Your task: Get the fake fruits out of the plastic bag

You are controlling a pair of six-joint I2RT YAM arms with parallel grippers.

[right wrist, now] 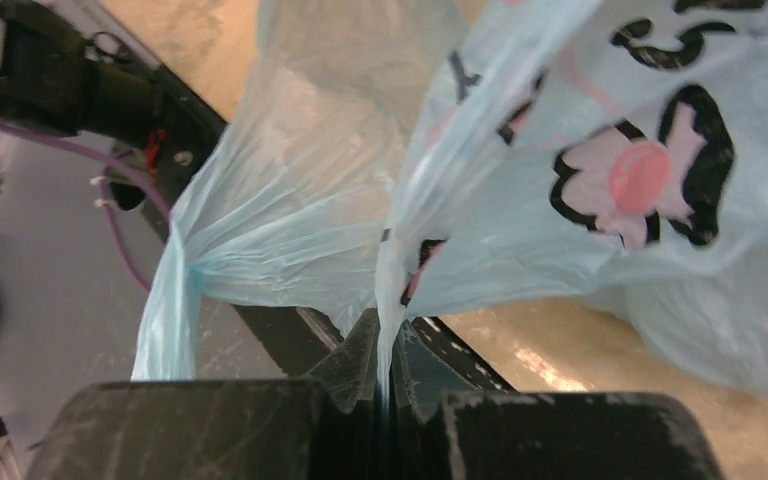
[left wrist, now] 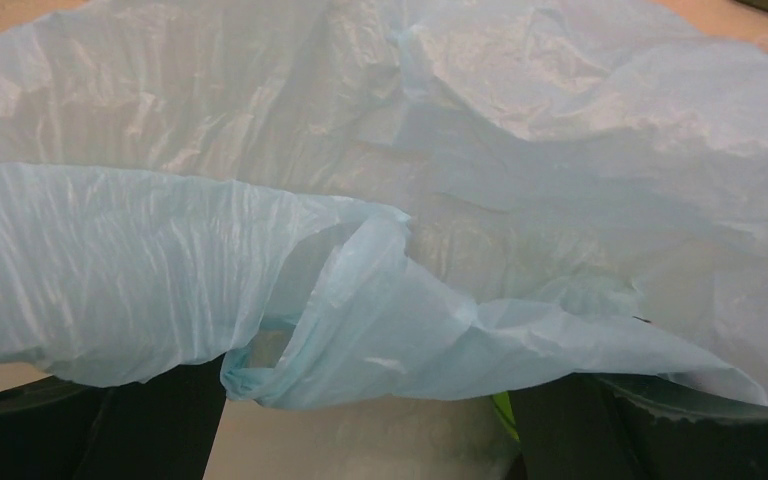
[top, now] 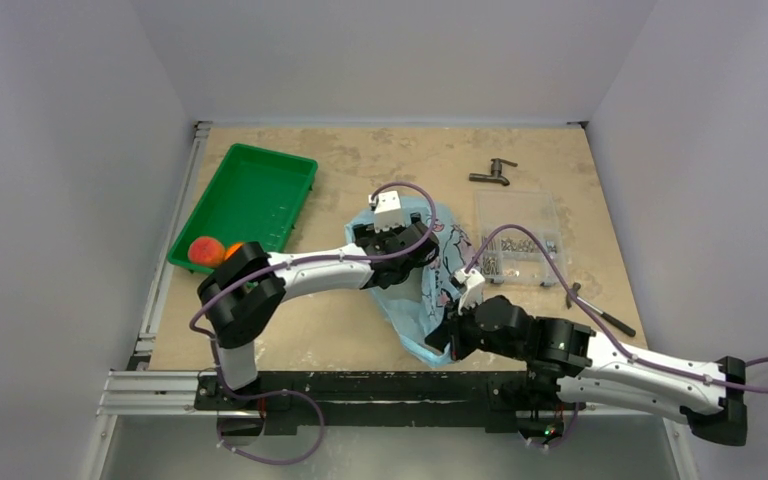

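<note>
The pale blue plastic bag [top: 405, 315] with printed characters lies mid-table. My left gripper is open inside or over it, with bag film across its fingers; a small green shape [left wrist: 503, 412] shows beneath the film. My right gripper is shut on a thin fold of the bag at its near end, which it holds stretched. A red fruit [top: 205, 251] and an orange fruit [top: 234, 250] sit in the green tray [top: 303, 170] at the left, partly behind the left arm.
A clear box of small metal parts [top: 516, 210] stands right of the bag, a metal fitting [top: 490, 177] behind it and a hammer [top: 605, 314] at the right edge. The back of the table is largely clear.
</note>
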